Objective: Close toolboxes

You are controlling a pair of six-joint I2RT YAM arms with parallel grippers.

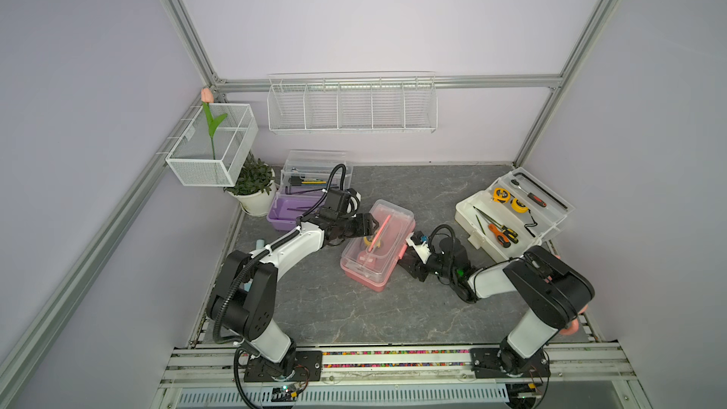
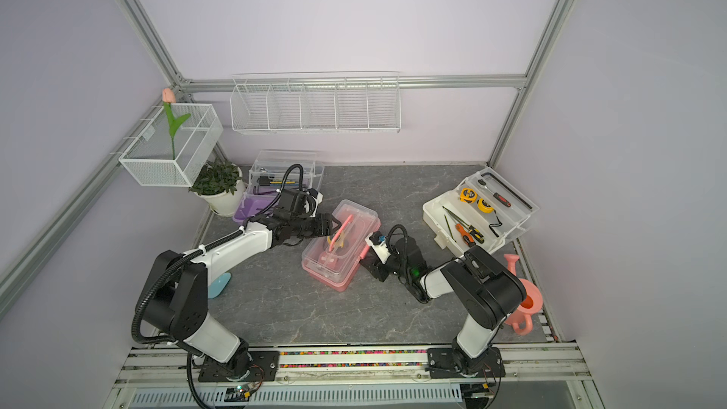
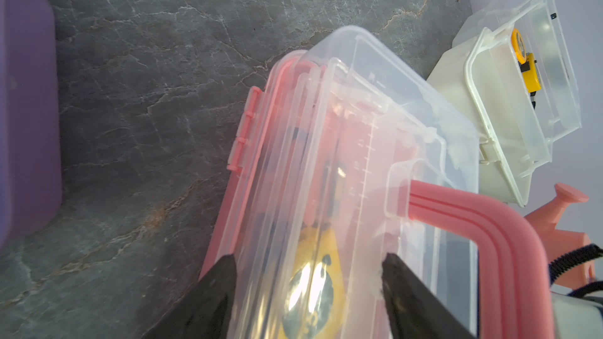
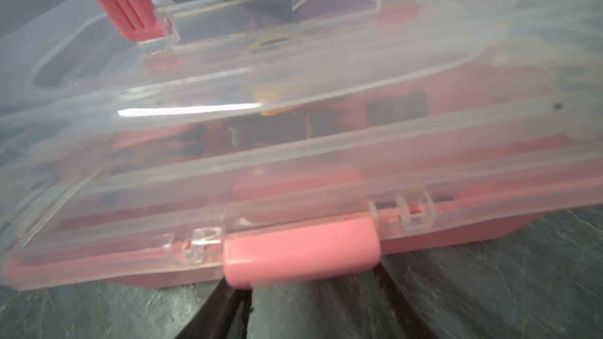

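A pink toolbox [image 1: 376,246] lies mid-table, its clear lid lowered over tools, pink handle [image 3: 477,213] on top. My left gripper is open on top of the lid, fingers apart over it. At the box's right-hand side my right gripper is open, fingertips just below the pink latch [image 4: 301,248]. A white toolbox [image 1: 477,227] at the right stands open with tools and two tape measures; behind my left arm a purple toolbox [image 1: 284,212] has its lid raised.
A potted plant [image 1: 255,189] and wire basket [image 1: 212,166] are at the back left. A pink watering can [image 2: 522,303] stands behind my right arm at the right edge. The back middle and front middle of the table are clear.
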